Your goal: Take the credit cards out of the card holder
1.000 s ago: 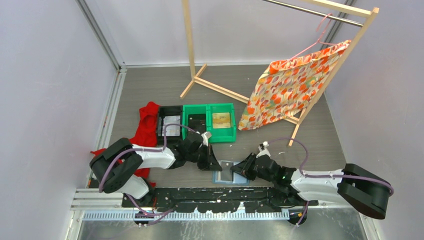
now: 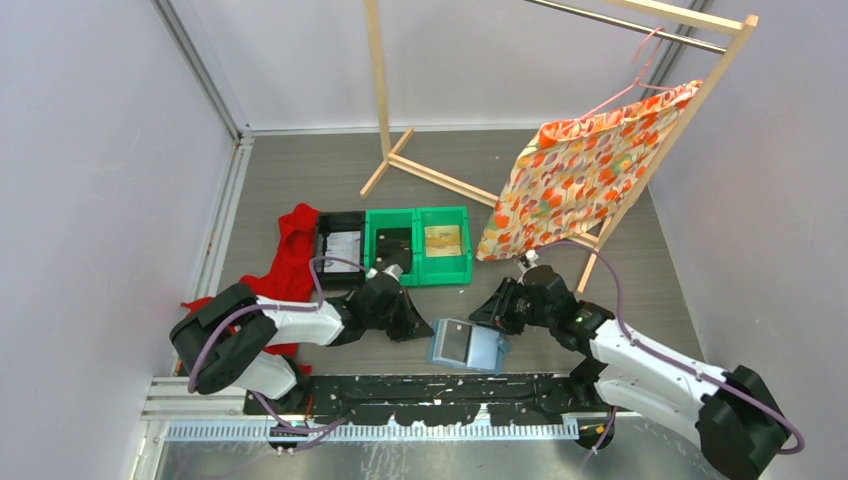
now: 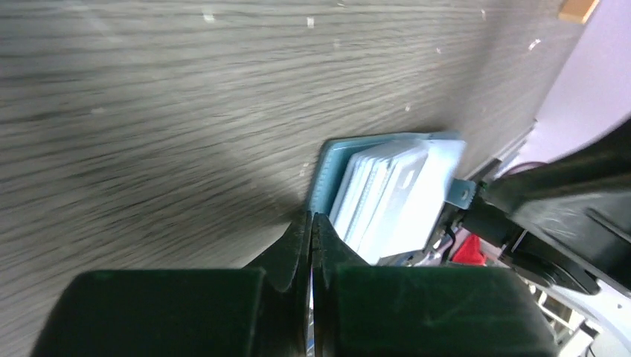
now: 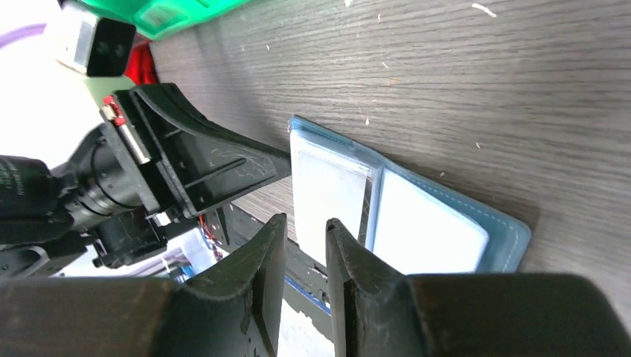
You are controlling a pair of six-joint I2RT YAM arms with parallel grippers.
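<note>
The blue card holder (image 2: pixel 488 352) lies unfolded near the table's front edge, with clear sleeves inside. A grey-looking card (image 2: pixel 456 341) shows in its left half. In the left wrist view a fanned stack of card sleeves (image 3: pixel 387 190) rises from the blue cover (image 3: pixel 325 178). My left gripper, at the holder's left edge, is shut with nothing between its fingers; the sleeves and cards are outside them. Over the holder's right side, my right gripper stands open with a narrow empty gap, above the white sleeves (image 4: pixel 327 186).
Behind the left arm sit a green case (image 2: pixel 468 268) and a black box (image 2: pixel 322 255), with red cloth (image 2: pixel 290 255) beside them. A wooden rack with patterned fabric (image 2: pixel 570 180) stands at the back right. Table room is clear right of the green case.
The left gripper has pulled back left. My right gripper has shifted slightly away from the holder.
</note>
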